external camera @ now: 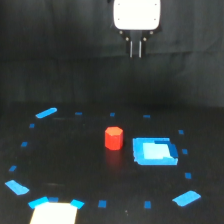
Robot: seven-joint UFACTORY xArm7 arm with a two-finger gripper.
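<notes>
My gripper (136, 54) hangs from the white wrist (136, 14) at the top of the camera view, well above the table. Its two thin fingers point down close together, and nothing shows between them. Whether the dark slit between them is a true gap is too small to tell. A red block (114, 138) sits near the middle of the dark table, below and a little left of the gripper, not touching it. To the block's right lies a blue tray (138, 152) with a white patch inside.
Small blue squares (102, 204) mark the black table. Light-blue strips lie at the back left (46, 113), front left (17, 187) and front right (186, 198). A white and blue shape (54, 213) is cut off at the bottom edge. Around the red block the table is clear.
</notes>
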